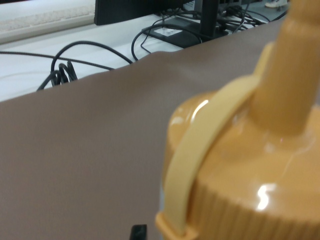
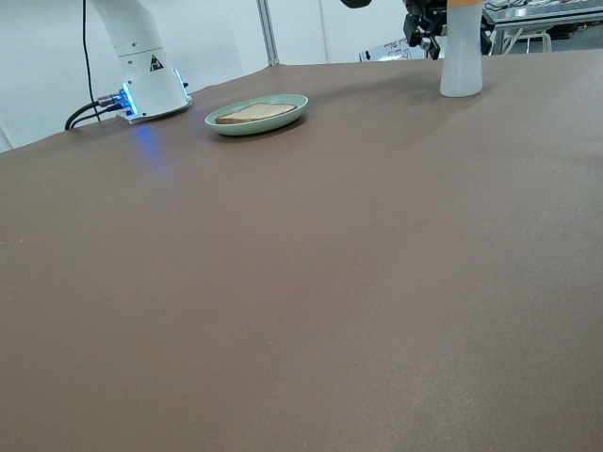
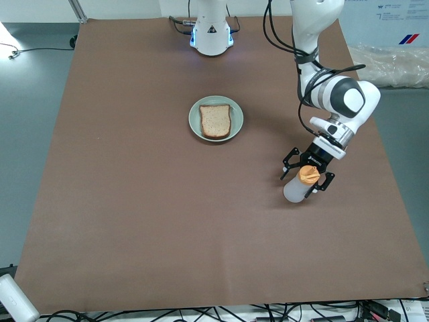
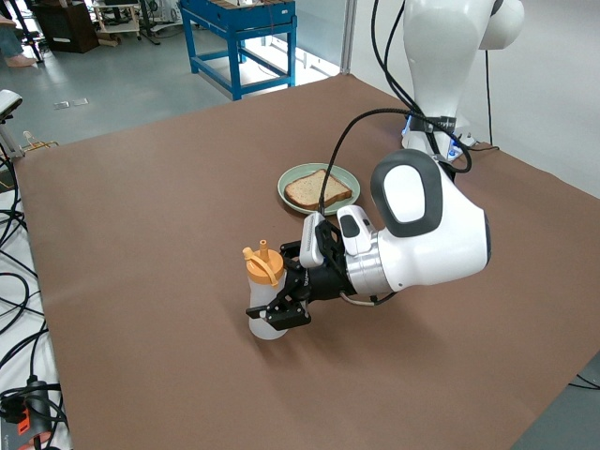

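Note:
A squeeze bottle (image 3: 295,189) with a translucent white body and orange cap (image 4: 265,267) stands upright on the brown table (image 3: 167,221). My black gripper (image 3: 307,176) is low around it, fingers apart on either side; whether they touch the bottle is unclear. In the wrist view the orange cap (image 1: 250,175) fills the right side. A slice of bread (image 3: 215,121) lies on a pale green plate (image 2: 290,100), behind and left of the bottle as the left camera sees it.
The white arm base (image 3: 212,37) stands at the back of the table. Cables and equipment run along the front edge. The left and near parts of the table are clear.

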